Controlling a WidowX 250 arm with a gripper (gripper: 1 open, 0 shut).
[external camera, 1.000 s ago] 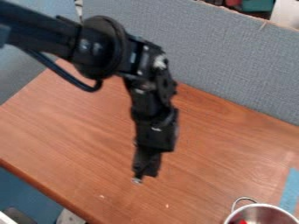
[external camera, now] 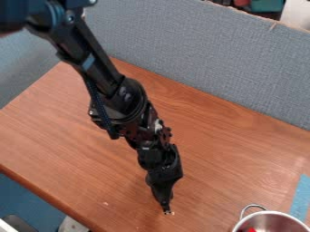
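The black robot arm reaches down from the upper left over the wooden table [external camera: 72, 136]. Its gripper [external camera: 165, 201] hangs low over the front middle of the tabletop, fingertips pointing down; whether they are apart is hard to make out. A steel pot [external camera: 271, 220] with a wire handle and something red inside stands at the lower right corner, to the right of the gripper and apart from it.
A grey padded wall [external camera: 218, 63] borders the back of the table. A strip of blue tape [external camera: 302, 195] lies at the right edge. The left and middle tabletop are clear.
The arm has shifted and the gripper has moved lower in the view and somewhat to the right, nearer the pot. The pot has not moved.
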